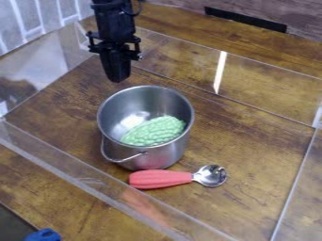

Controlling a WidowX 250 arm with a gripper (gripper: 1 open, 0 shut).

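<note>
My black gripper [117, 71] hangs at the top, above and behind a steel pot [120, 117], apart from it; I cannot tell whether it is open or shut. The pot stands upright on the wooden tray floor with a pale green textured object [153, 131] inside and its handle hanging toward the front left. In front of the pot lies a scoop with a red handle [160, 178] and a steel head [212, 176].
Clear plastic walls surround the wooden floor [254, 141]. The right half and the left side are largely free. A blue object [43, 234] lies outside at the bottom left.
</note>
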